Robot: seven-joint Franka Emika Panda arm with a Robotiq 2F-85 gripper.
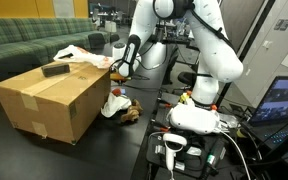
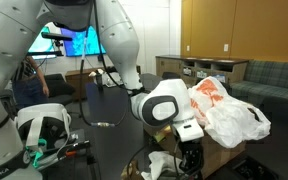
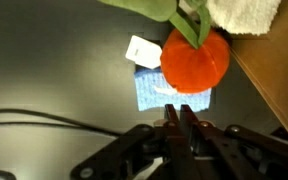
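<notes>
My gripper is shut, its dark fingertips close together at the lower middle of the wrist view. What lies between them cannot be made out. Just beyond the tips shows a round red tomato-like thing [image 3: 194,62] with green leaves [image 3: 192,22]. Under its edge lies a pale blue-and-white piece [image 3: 156,90], with a small white tag [image 3: 143,52] beside it. In exterior view 1 the gripper [image 1: 117,80] is beside the cardboard box, above a white cloth [image 1: 114,106]. Exterior view 2 shows its dark fingers [image 2: 192,155] low beside the box.
A large cardboard box [image 1: 49,105] stands left of the gripper, with a dark block [image 1: 56,70] and white-and-red bags [image 2: 234,112] on top. A brown item [image 1: 134,113] lies near the cloth. Dark cables [image 3: 54,118] cross the floor. Open floor [image 1: 34,160] spreads in front.
</notes>
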